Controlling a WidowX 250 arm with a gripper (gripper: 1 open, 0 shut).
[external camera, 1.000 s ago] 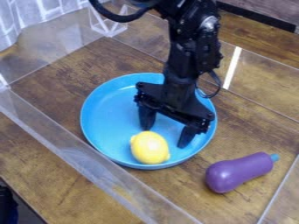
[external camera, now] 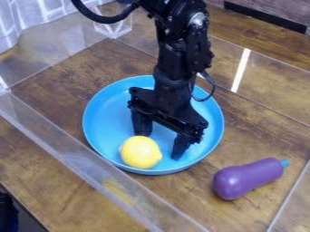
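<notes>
The black gripper point(external camera: 165, 127) is lowered into a blue bowl point(external camera: 101, 116), its open fingers pointing down, one at the left and one at the right. A yellow object point(external camera: 140, 153), rounded like a lemon, lies in the front left of the bowl, just below the left finger. A purple eggplant-like object point(external camera: 247, 178) lies on the wooden surface outside the bowl, at the lower right. Whether anything sits directly under the gripper's body is hidden.
A clear plastic edge point(external camera: 72, 161) runs diagonally along the lower left, and another stands at the top left. The wooden surface point(external camera: 61, 72) is clear left of and behind the bowl.
The gripper has shifted slightly left within the bowl. The yellow object has moved a little left, toward the bowl's left side. The eggplant has not moved.
</notes>
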